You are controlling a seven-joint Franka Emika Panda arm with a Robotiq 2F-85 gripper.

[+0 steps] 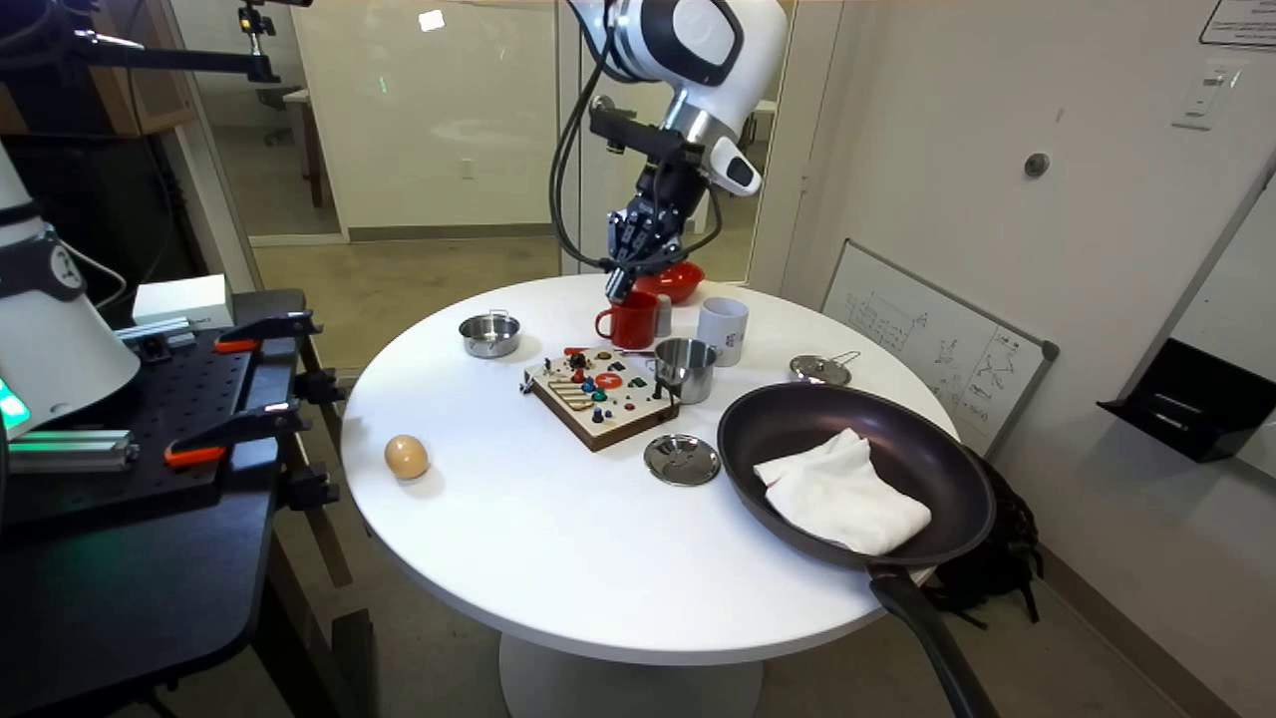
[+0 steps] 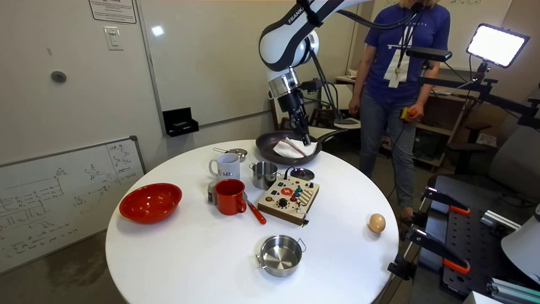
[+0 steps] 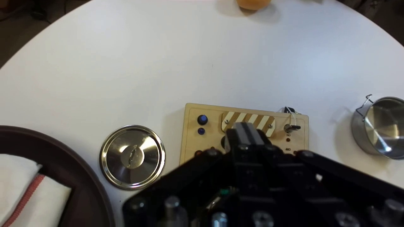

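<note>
My gripper (image 1: pixel 618 287) is shut and hangs in the air above the table, with nothing showing between its fingers. In the wrist view its fingertips (image 3: pixel 242 133) overlap the wooden board of knobs and switches (image 3: pixel 197 109), hiding much of it. That board (image 2: pixel 303 190) lies flat near the table's middle. Close by are a red mug (image 2: pixel 230 196), a white mug (image 2: pixel 228 166), a steel pot (image 1: pixel 685 371) and a red-handled utensil (image 2: pixel 257 213). A round steel lid (image 3: pixel 132 157) lies beside the board.
A dark pan (image 1: pixel 766 419) with a white cloth (image 1: pixel 843 491) in it overhangs the table edge by its handle. Elsewhere stand a red bowl (image 2: pixel 150 202), a small steel pot (image 2: pixel 281 256) and a brown egg-like object (image 1: pixel 407 456). The front left of the white table (image 1: pixel 526 538) is clear.
</note>
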